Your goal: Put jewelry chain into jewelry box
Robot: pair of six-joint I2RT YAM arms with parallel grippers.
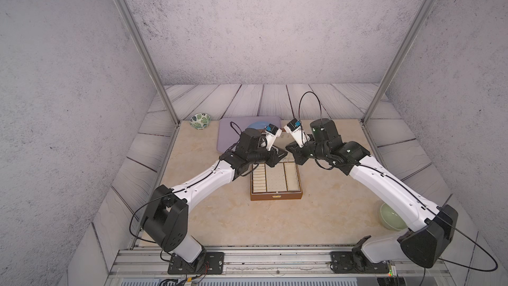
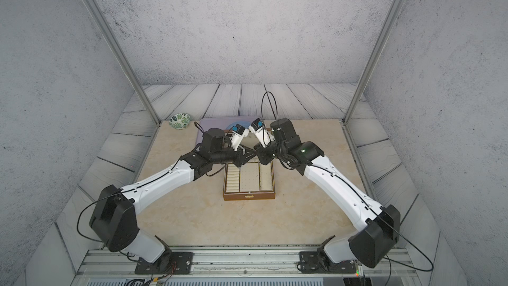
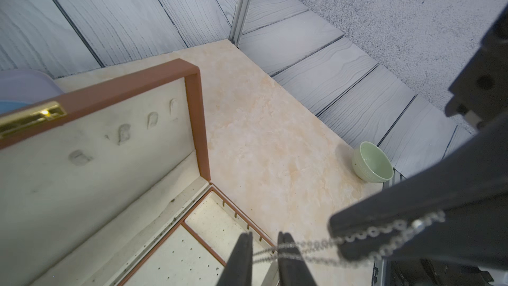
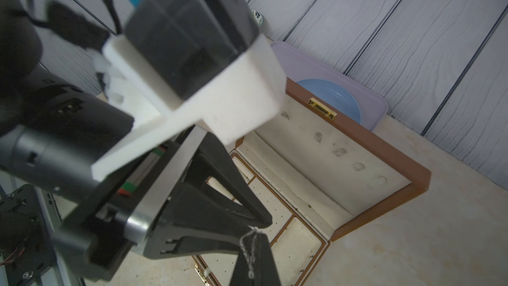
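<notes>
The silver jewelry chain [image 3: 365, 235] stretches between the grippers in the left wrist view. It lies against a dark finger of my right gripper, which is shut with part of the chain [image 4: 247, 254] at its tips. My left gripper stands part open, its fingertips apart, and the chain's far end lies in the gap between them. Both grippers face each other above the jewelry box [image 1: 276, 196]. Its brown lid [image 4: 365, 143] is raised, and its cream compartments show. In the top views the chain is too small to make out.
Behind the box lies a purple tray [image 1: 227, 132] with a blue plate [image 4: 330, 95]. A patterned bowl [image 1: 200, 121] stands at the back left, and a green bowl [image 3: 372, 163] at the right. Bare table surrounds the box's front and sides.
</notes>
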